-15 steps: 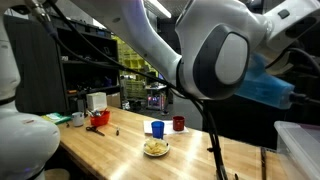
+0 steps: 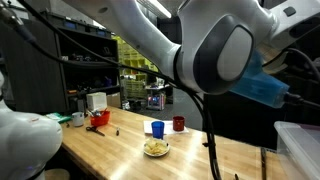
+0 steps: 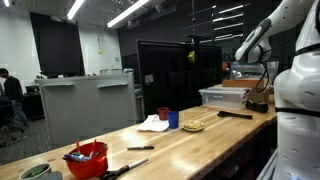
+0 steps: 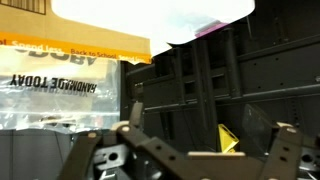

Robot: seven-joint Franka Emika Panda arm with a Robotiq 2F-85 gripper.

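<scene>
In the wrist view my gripper stands open, its dark fingers apart at the lower edge and nothing between them. Beyond it appear a clear printed bag (image 4: 65, 88), an orange-and-white printed edge and dark racks. My arm (image 2: 215, 55) fills the top of the first exterior view, above the table; its fingers are hidden there. On the wooden table (image 2: 110, 150) are a plate with yellow food (image 2: 156, 147), a blue cup (image 2: 158, 129) and a red cup (image 2: 179, 123).
A red bowl with utensils (image 3: 86, 158) stands at the table's far end, near dark-handled tools (image 3: 122, 170). A white cloth (image 3: 154, 123) lies by the cups. A clear white bin (image 2: 300, 145) stands at the right. The table's middle is mostly bare.
My arm has shifted slightly; its blue part sits a little further left, and the hanging cable has swung left. The things on the table look unchanged.
</scene>
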